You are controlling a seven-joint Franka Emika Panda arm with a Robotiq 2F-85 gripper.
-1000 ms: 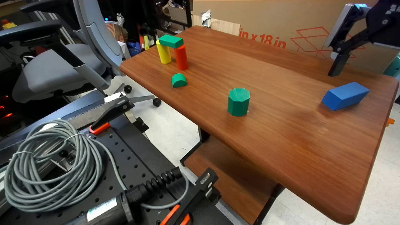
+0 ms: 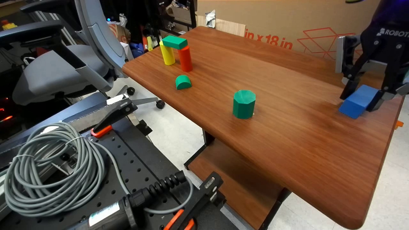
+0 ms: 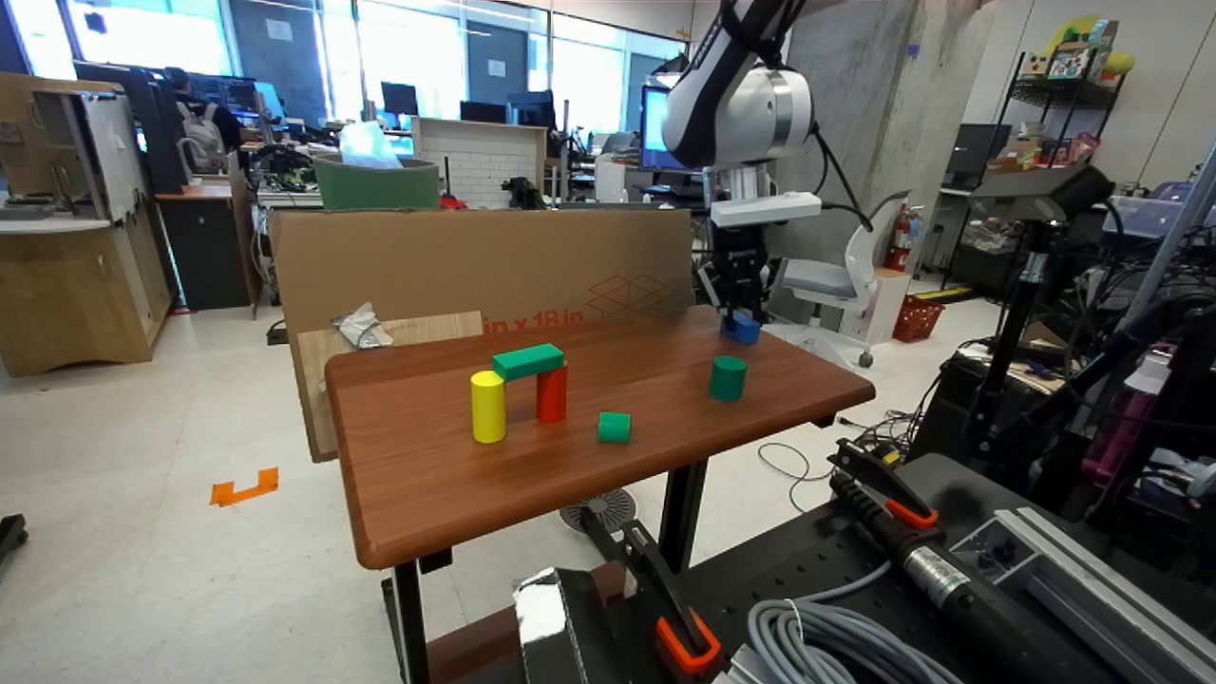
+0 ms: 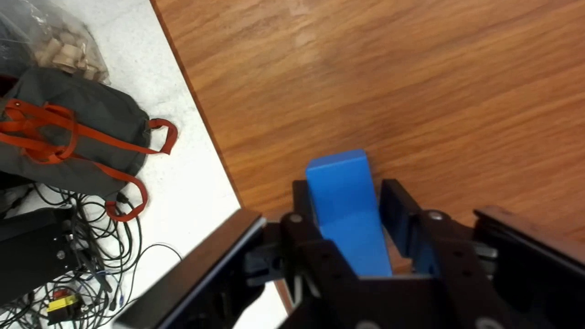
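A long blue block (image 2: 354,106) lies near the table's right end in exterior view 1. My gripper (image 2: 361,98) is down around it, with a finger on each side. In the wrist view the blue block (image 4: 351,214) runs lengthwise between the dark fingers. The left finger looks to be against the block's side. Beside the right finger a strip of table shows lower down, and its tip is very close to the block. Whether the fingers press on it cannot be told. The arm partly hides the block in exterior view 2.
A green octagonal block (image 2: 244,104) stands mid-table. Farther left, a green rounded block (image 2: 183,82) lies before a green bar (image 2: 174,42) bridging a yellow cylinder (image 2: 167,54) and a red one (image 2: 185,60). The table edge (image 4: 204,115) runs close beside the blue block.
My gripper has come down from above the table to around the blue block. The block has turned, its near end now pointing more toward the front.
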